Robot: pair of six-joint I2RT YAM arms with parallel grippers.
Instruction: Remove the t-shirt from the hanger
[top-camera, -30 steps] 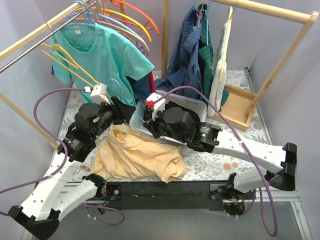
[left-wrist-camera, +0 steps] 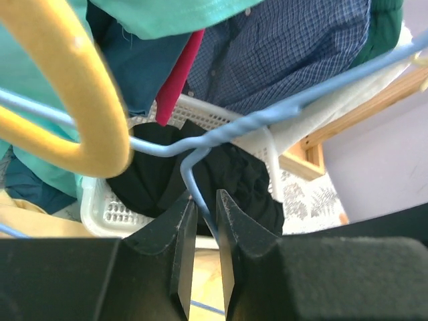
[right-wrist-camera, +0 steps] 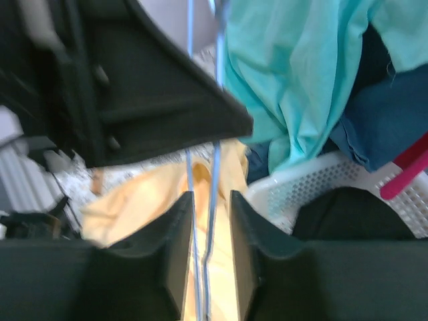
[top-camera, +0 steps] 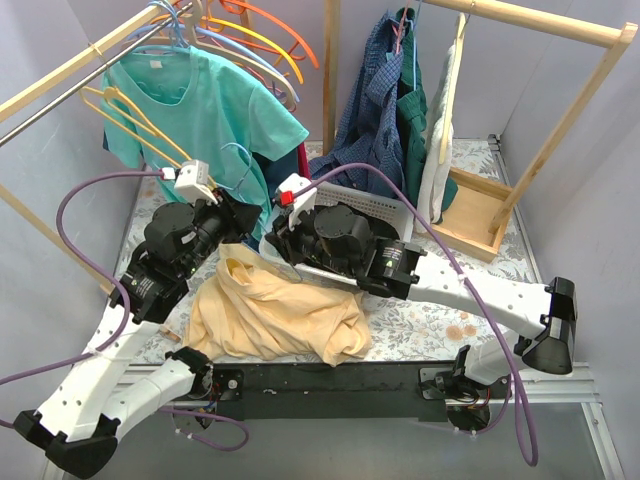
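Note:
A thin blue hanger [top-camera: 240, 160] is at my two grippers, its hook sticking up beside the left one in the top view. My left gripper is part open, with the hanger's blue wire [left-wrist-camera: 257, 119] running down between its fingers and some gap showing. My right gripper also stands part open; blue hanger wires [right-wrist-camera: 215, 180] pass between its fingers with room at the sides. A pale yellow cloth [top-camera: 270, 310], seemingly a shirt, lies crumpled on the table below the grippers. No cloth shows on the visible parts of the blue hanger.
A white basket [top-camera: 388, 206] with dark cloth sits behind my right gripper. A turquoise shirt [top-camera: 205, 100] and several hangers hang from the left rack, a yellow hanger [top-camera: 140, 120] close to my left arm. Navy checked clothing [top-camera: 365, 130] hangs at the right, near a wooden tray [top-camera: 480, 215].
The right gripper has moved slightly left, nearer the left one. The hanger's hook has tilted and shifted a little; the left arm has barely moved. The yellow cloth lies unchanged.

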